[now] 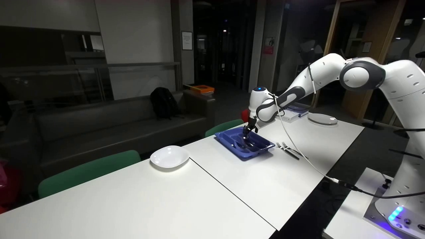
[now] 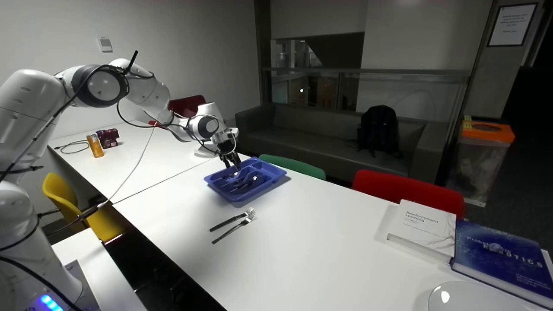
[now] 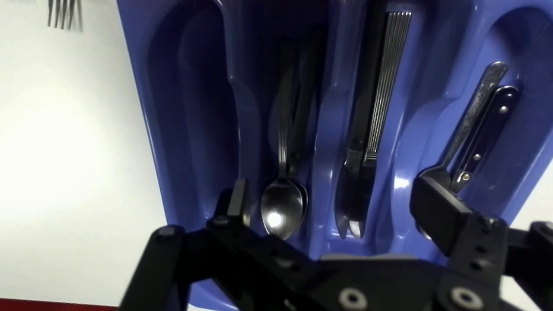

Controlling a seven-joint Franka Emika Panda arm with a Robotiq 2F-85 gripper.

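Note:
Over the far part of the blue cutlery tray (image 3: 321, 181) my gripper stands open, its fingers (image 3: 440, 202) wide apart with nothing held between them. Below, in one compartment of the tray, lie spoons (image 3: 281, 207), side by side with a compartment holding knives (image 3: 381, 93). The right compartment in the wrist view has a metal-handled piece (image 3: 474, 114) and a dark riveted handle (image 3: 490, 129), partly hidden by a finger. The left compartment looks empty. Two forks (image 2: 233, 225) lie on the table beside the tray.
A white bowl (image 1: 170, 157) sits on the adjoining table. Books (image 2: 425, 228) and a plate (image 2: 466, 298) occupy the far end. A can (image 2: 95, 145) stands near the wall. Chairs, one green (image 2: 293, 166), line the table's far side. Much of the tabletop is clear.

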